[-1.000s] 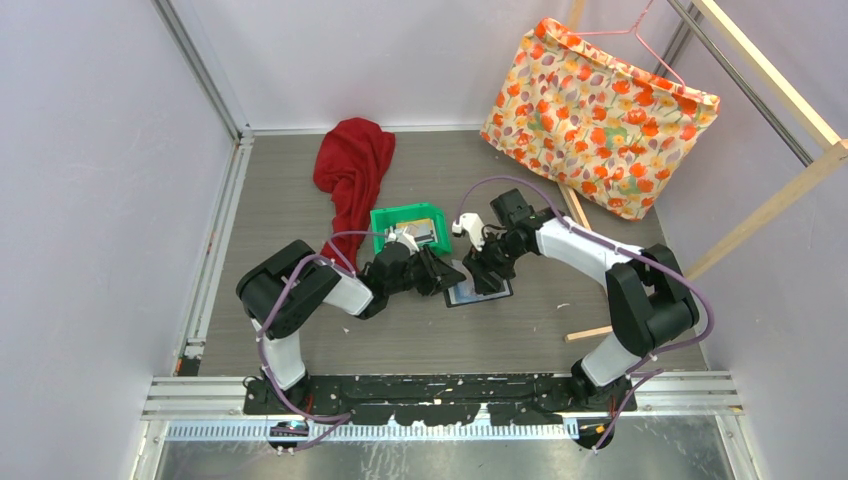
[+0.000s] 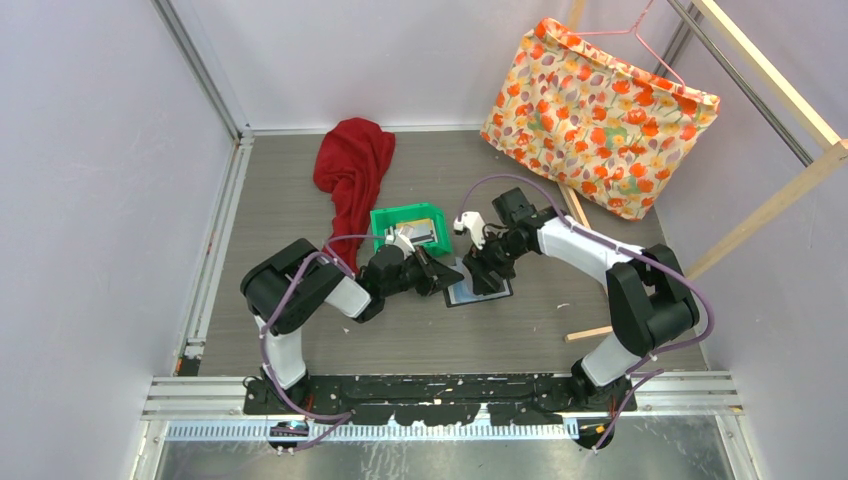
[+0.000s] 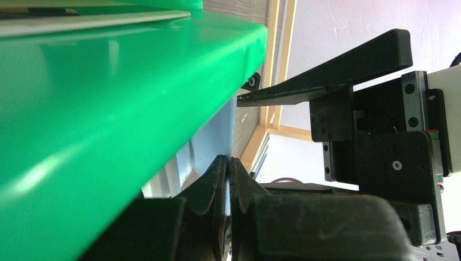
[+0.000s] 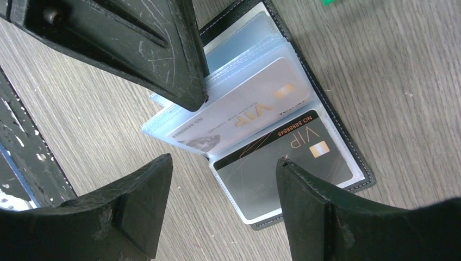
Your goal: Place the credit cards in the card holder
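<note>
The card holder (image 2: 500, 294) lies opened flat on the table with its clear sleeves showing. In the right wrist view, a dark VIP card (image 4: 261, 182) sits in the lower sleeve, and a pale VIP card (image 4: 244, 117) shows in a raised sleeve above it. My left gripper is shut on the edge of the raised clear sleeves, holding them tilted up. Over the dark card's sleeve, my right gripper stands open with nothing between its fingers. Other cards (image 2: 417, 231) lie in the green tray (image 2: 376, 222).
The tray's green wall fills much of the left wrist view, close to my left gripper. A red cloth (image 2: 352, 170) lies behind on the left, and a flowered fabric (image 2: 600, 110) hangs at the back right. The table's front strip is clear.
My left arm has shifted very slightly. The right gripper has barely moved over the holder, and the tray and holder stay in place.
</note>
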